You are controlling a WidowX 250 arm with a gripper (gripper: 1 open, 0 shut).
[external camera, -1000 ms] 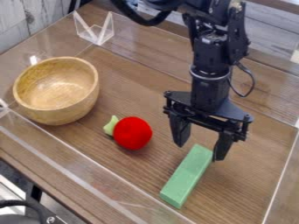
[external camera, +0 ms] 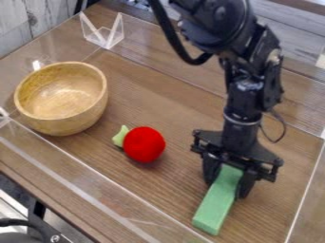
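Note:
My black gripper is down over a long green block in the lower right of the camera view, shut on its upper end, with the fingers either side of it. A red ball-like object with a small green top lies to the left, apart from the gripper.
A wooden bowl sits at the left. A clear plastic holder stands at the back left. The wooden table is otherwise clear around the middle and back.
The gripper has come down and slightly right onto the green block and closed on it; the block has shifted slightly right and down in view.

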